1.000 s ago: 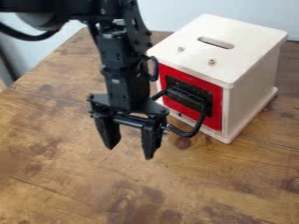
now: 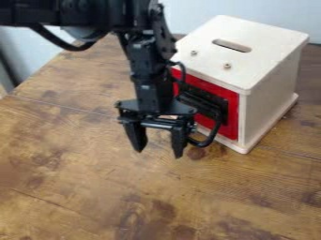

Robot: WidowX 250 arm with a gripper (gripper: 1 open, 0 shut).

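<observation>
My black gripper [image 2: 158,141] hangs over the wooden table, left of and in front of a pale wooden box [image 2: 262,84]. Its two fingers point down and stand apart, with nothing visible between them. The box has a slot and two small knobs on top and a red front panel [image 2: 228,105] with a dark insert, partly hidden behind the arm and its cable.
The wooden table [image 2: 75,187] is bare to the left and in front. A white wall and the table's back edge show behind.
My gripper has moved right, toward the box, and slightly back over the last second. The box has stayed where it was.
</observation>
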